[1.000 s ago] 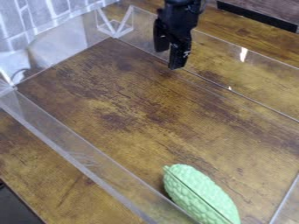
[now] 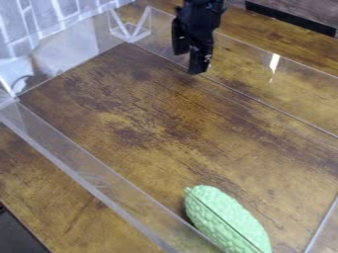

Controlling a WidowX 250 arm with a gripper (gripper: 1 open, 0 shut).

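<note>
The black robot gripper (image 2: 193, 54) hangs at the top centre of the camera view, over the far part of a clear-walled enclosure; its fingers appear apart with nothing visible between them, though they are small and dark. A light green, bumpy, elongated object (image 2: 226, 219), like a toy vegetable, lies on the wooden floor at the near right, well apart from the gripper.
Clear plastic walls (image 2: 86, 173) border the wooden surface (image 2: 145, 128). The middle and left of the enclosure are bare. A pale tiled or patterned backdrop (image 2: 40, 25) is at the top left, and a dark panel (image 2: 303, 12) at the top right.
The gripper has shifted very slightly left and up since about a second ago. The green object has not moved.
</note>
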